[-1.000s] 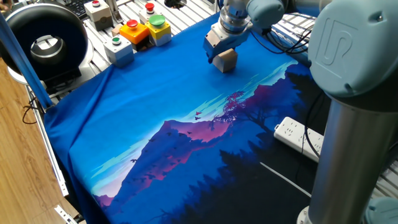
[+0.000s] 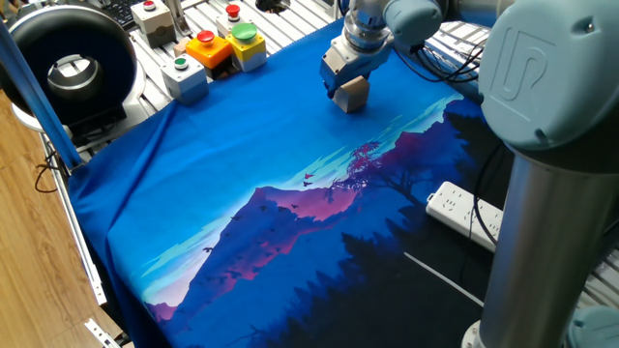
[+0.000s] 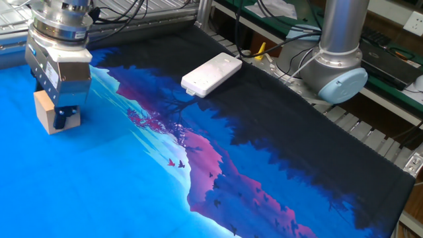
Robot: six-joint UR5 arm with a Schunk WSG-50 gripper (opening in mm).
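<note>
A light wooden block (image 2: 352, 95) sits on the blue part of the printed cloth, below the wrist of my arm in exterior view 1. My gripper (image 3: 51, 114) points down over it, its fingers closed about the block. One dark finger (image 3: 60, 119) lies against the block's near face in exterior view 2. The other finger is mostly hidden behind the wood. The block's underside seems to rest on the cloth, with no clear gap beneath.
Button boxes, among them a yellow one with a green button (image 2: 247, 48), stand beyond the cloth's edge. A white power strip (image 3: 211, 74) lies on the dark part of the cloth (image 2: 319, 193). The cloth's middle is clear.
A second ago my gripper was also close to the block. The block has hardly shifted.
</note>
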